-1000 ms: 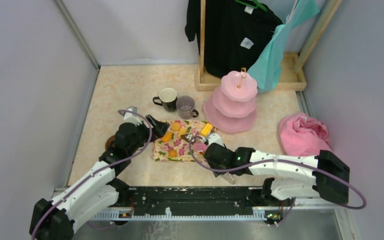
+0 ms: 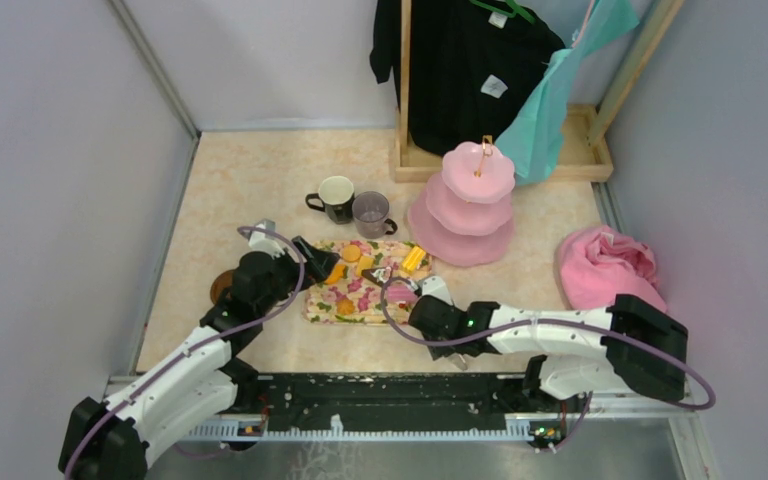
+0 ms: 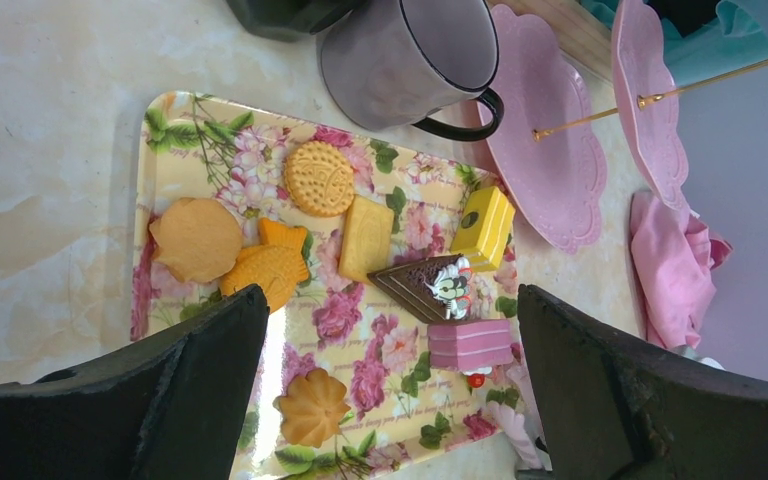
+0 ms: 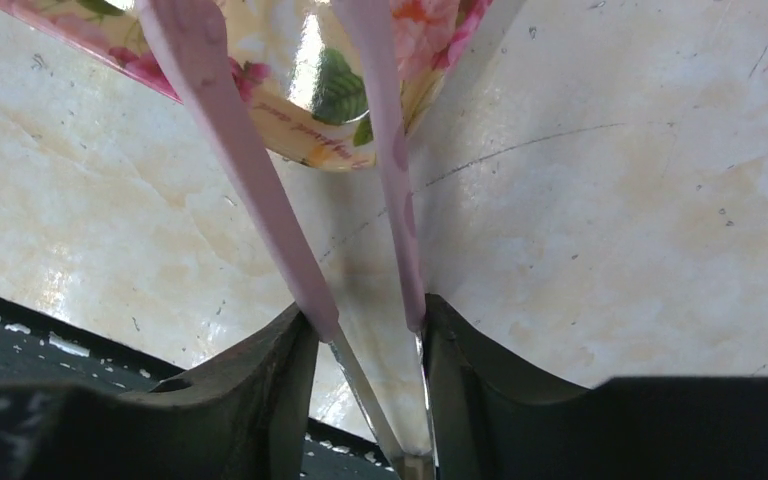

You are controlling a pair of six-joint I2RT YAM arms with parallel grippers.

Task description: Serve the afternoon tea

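Note:
A floral tray (image 2: 325, 305) holds cookies (image 3: 318, 178), a fish-shaped cookie, a yellow cake (image 3: 482, 228), a chocolate slice (image 3: 410, 290) and a pink cake (image 3: 468, 343). My left gripper stands open above the tray's left part. My right gripper is low at the front edge, its fingers either side of pink-tipped tongs (image 4: 250, 200), whose tips reach over the tray's rim; whether it grips them is unclear. A three-tier pink stand (image 2: 461, 243) stands behind the tray, right of two mugs (image 2: 371, 213).
A pink cloth (image 2: 605, 268) lies at the right. A wooden rack (image 2: 590, 150) with hanging garments is at the back. The table's back left is clear.
The right arm has shifted slightly, its rear part moving left and its wrist a little lower in the top view. The left arm has barely moved.

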